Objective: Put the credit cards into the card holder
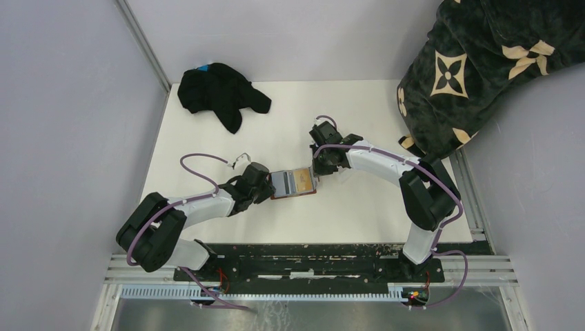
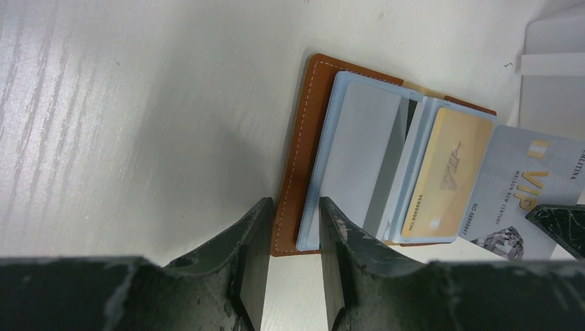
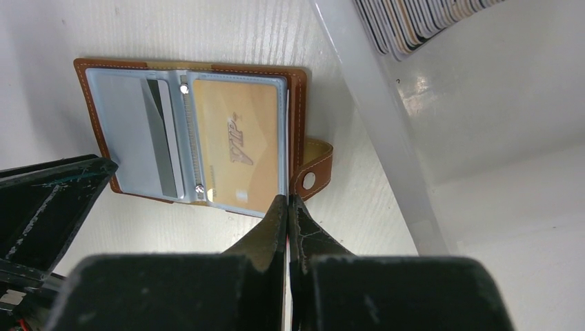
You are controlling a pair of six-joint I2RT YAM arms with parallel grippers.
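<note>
The brown card holder [image 3: 301,117] lies open on the white table, its clear sleeves showing a gold card [image 3: 234,145] on one side. My right gripper is shut on a silver VIP card [image 2: 517,181], which stands beside the gold-card sleeve at the holder's right side. Only a thin edge of that card shows in the right wrist view; whether it has entered the sleeve I cannot tell. At the holder's left edge, my left gripper is open, its fingertips apart near the brown border and gripping nothing.
Just right of the holder stands a translucent bin [image 3: 379,117] with several stacked cards [image 3: 421,21] inside. A black cloth [image 1: 222,93] lies at the back left, and a dark patterned cushion [image 1: 483,69] leans at the right. The table's front is clear.
</note>
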